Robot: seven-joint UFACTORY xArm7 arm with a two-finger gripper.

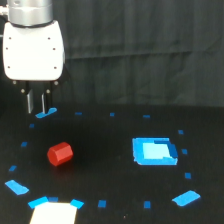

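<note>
My gripper (36,111) hangs at the upper left of the camera view, below the white arm hand (33,52). Its two thin fingers stand apart, and I see nothing between them. A small red block (60,154), roughly cylindrical, lies on the black table surface lower and to the right of the fingertips, clear of them. Right of centre is a white square with a blue taped border (136,150); I see nothing lying in it.
Another white square (53,214) with blue tape pieces sits at the bottom left, cut by the frame edge. Blue tape strips (186,198) and small blue marks dot the table. Between the red block and the bordered square the table is bare. A dark curtain (140,50) hangs behind.
</note>
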